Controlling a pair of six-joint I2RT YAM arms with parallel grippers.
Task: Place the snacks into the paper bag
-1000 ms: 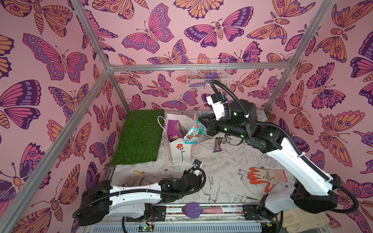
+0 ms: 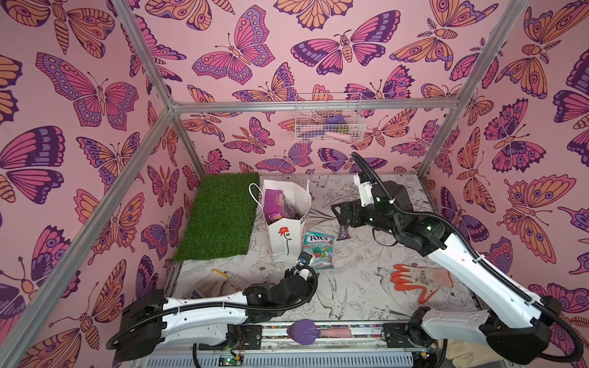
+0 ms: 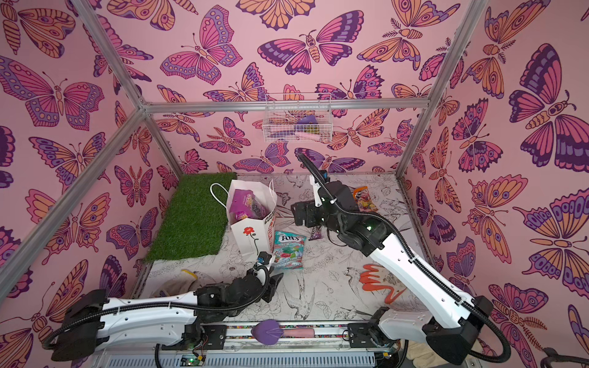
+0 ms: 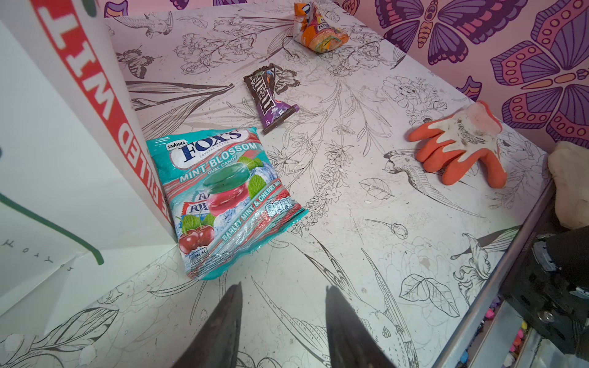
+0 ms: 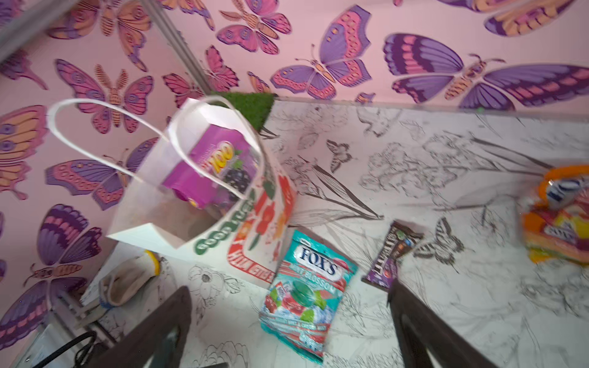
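Note:
A white paper bag with a rose stands left of centre, a purple snack pack inside. The Fox's Mint Blossom candy bag lies flat on the table at the paper bag's side. A brown-purple M&M's packet lies beyond it, and an orange snack packet at the back right. My left gripper is low before the candy bag, fingers apart, nothing between them. My right gripper hangs over the table right of the paper bag, open and empty.
A grass mat covers the left side. Orange gloves lie front right, another glove front left. A wire basket hangs on the back wall. The middle front of the table is fairly clear.
One second ago the candy bag was up in my right gripper by the paper bag's rim; now it lies on the table. The right arm has moved rightward and down.

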